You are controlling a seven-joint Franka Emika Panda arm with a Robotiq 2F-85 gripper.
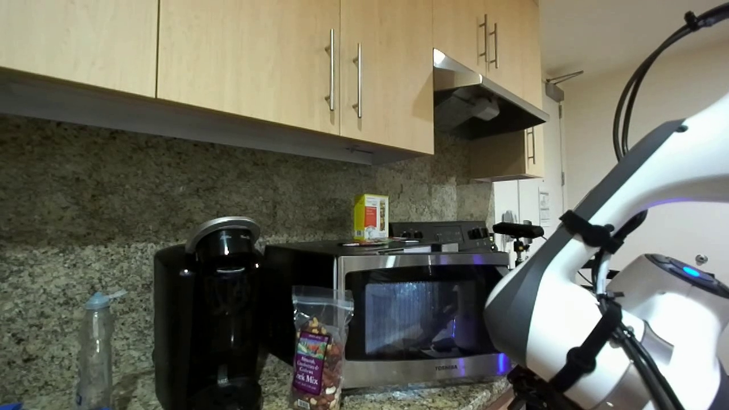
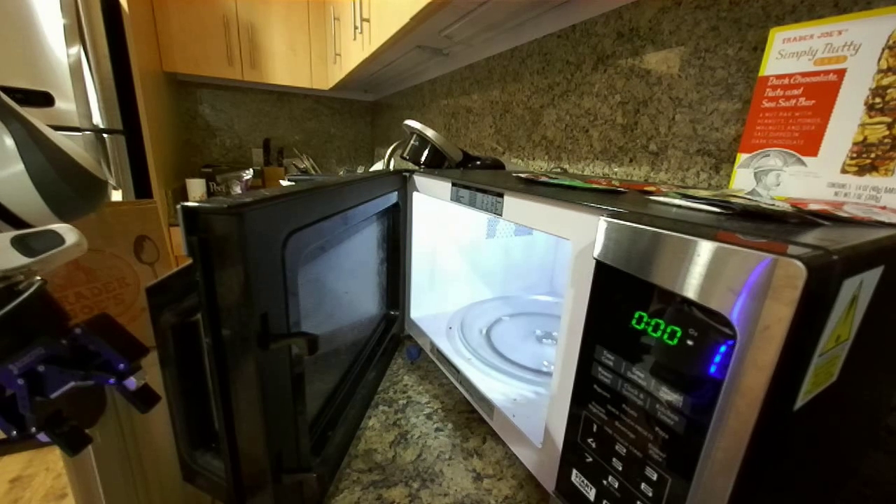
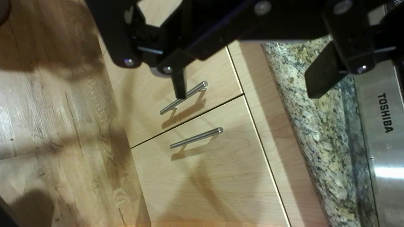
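Observation:
The microwave (image 2: pixel 701 252) stands on the counter with its door (image 2: pixel 243 336) swung wide open. Its lit inside holds only the glass turntable (image 2: pixel 504 336), as far as shows, and the display reads 0:00. In exterior view 1 the door's steel and dark glass face (image 1: pixel 424 314) is toward the camera. My gripper (image 2: pixel 108 417) is at the far left of exterior view 2, apart from the door's outer edge. The wrist view shows the gripper open, its fingers (image 3: pixel 322 75) wide apart with nothing between them. Exterior view 1 hides the fingertips behind the arm or beyond the frame.
Lower cabinets with bar handles (image 3: pixel 197 138) and the wood floor (image 3: pixel 56 125) lie below the gripper. A trail mix bag (image 1: pixel 318 362), a coffee maker (image 1: pixel 208 314) and a bottle (image 1: pixel 95 348) crowd the left counter. A bar box (image 2: pixel 806 117) stands on the microwave.

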